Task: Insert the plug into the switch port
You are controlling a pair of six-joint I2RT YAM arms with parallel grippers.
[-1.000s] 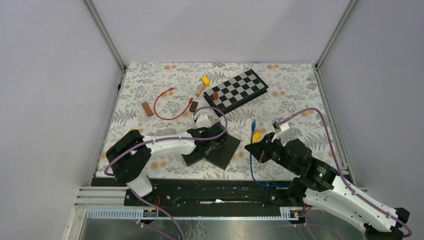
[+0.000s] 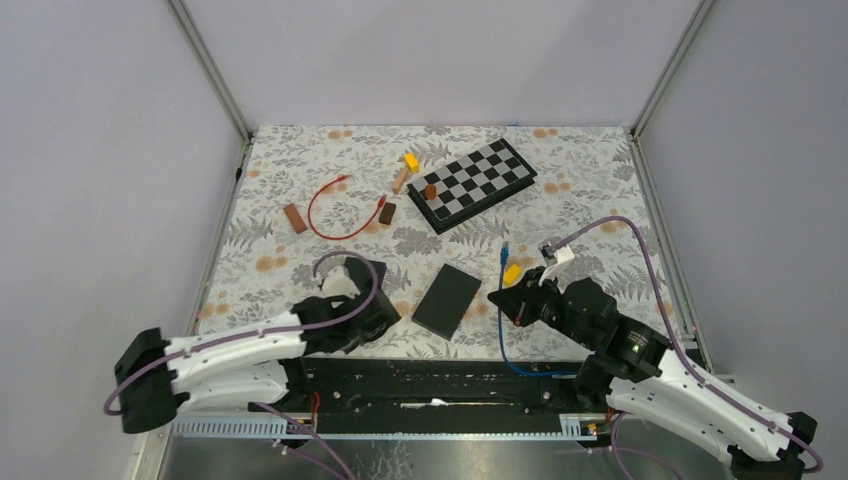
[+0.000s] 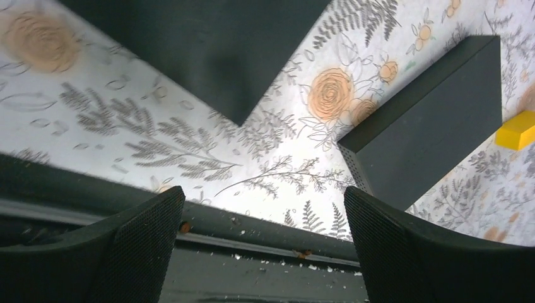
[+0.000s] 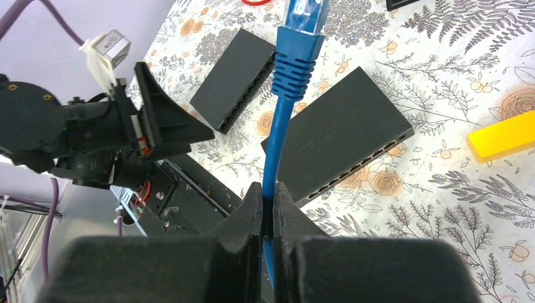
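Observation:
A blue cable with a clear-tipped plug (image 4: 303, 31) stands up from my right gripper, which is shut on the cable below the plug's boot. In the top view this plug (image 2: 505, 250) points toward the back. Two flat black switches lie on the cloth: one (image 2: 447, 302) at the centre front, the other (image 4: 233, 82) left of it and partly behind my left arm in the top view. Ports line one long edge of each in the right wrist view. My left gripper is open and empty, near the front end of the left switch (image 3: 221, 50).
A chessboard (image 2: 475, 187) lies at the back, with a red cable (image 2: 340, 238) and several small blocks to its left. A yellow block (image 4: 501, 137) lies near my right gripper. The blue cable's slack runs along the table's front edge. The back right is clear.
My left arm has moved left and toward the front, away from the centre switch and across the left one. The right arm and plug have hardly moved.

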